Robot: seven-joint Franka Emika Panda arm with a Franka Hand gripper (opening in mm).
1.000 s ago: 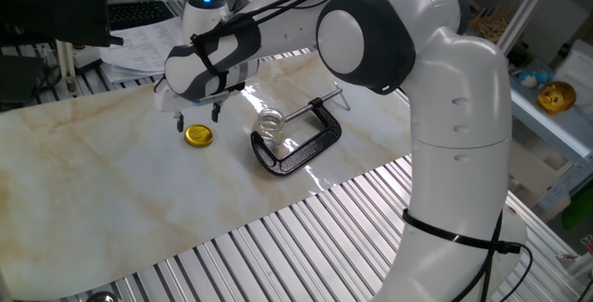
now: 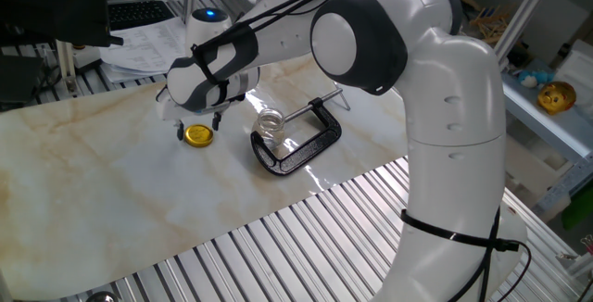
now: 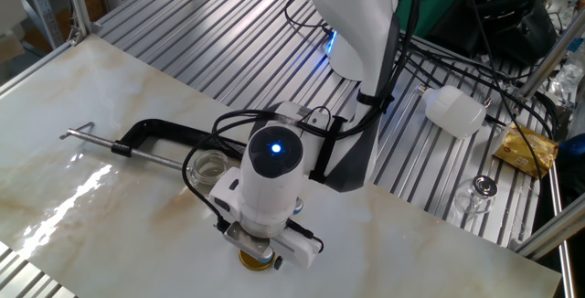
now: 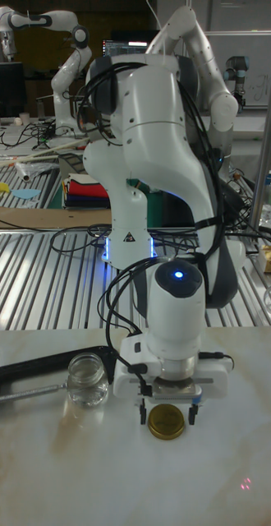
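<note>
A round gold lid point(image 2: 198, 135) lies flat on the marble-patterned tabletop point(image 2: 83, 191). My gripper point(image 2: 198, 130) points down over it with its fingers wide apart. In the third exterior view the two dark fingers point(image 4: 193, 416) stand on either side of the lid point(image 4: 166, 422), which lies slightly nearer the camera. Whether they touch it cannot be told. The open glass jar point(image 2: 271, 126) stands beside a black C-clamp point(image 2: 298, 157), whose screw reaches to the jar. From the second exterior view, the gripper's body covers much of the lid point(image 3: 255, 260).
Slatted metal decking point(image 2: 278, 256) borders the tabletop near my base. On it, in the second exterior view, are a white bulb-shaped item point(image 3: 454, 111), a small glass jar point(image 3: 476, 194) and a gold packet point(image 3: 526, 149). The tabletop left of the lid is bare.
In the last second my gripper has come down towards the lid, its fingers still apart. Lid, jar and clamp have stayed where they were.
</note>
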